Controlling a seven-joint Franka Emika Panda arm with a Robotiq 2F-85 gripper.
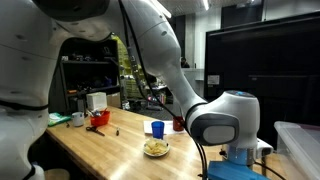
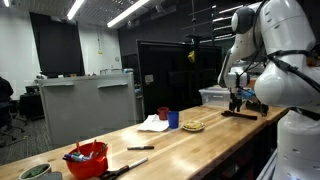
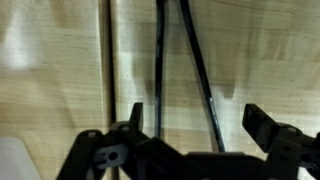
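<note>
In the wrist view my gripper is open above the wooden table, its black fingers set wide apart. Between them two long, thin black strips run down the view, close together at the top and spreading lower down. Whether they belong to one object I cannot tell. Nothing is gripped. From exterior view 2, the gripper is low over dark long items at the table's far right end. In exterior view 1 the arm hides the fingertips.
A yellow plate of food, a blue cup and a dark red mug stand left of the arm. A red container holds utensils, with dark-handled tools nearby. A brown edge runs beside the strips.
</note>
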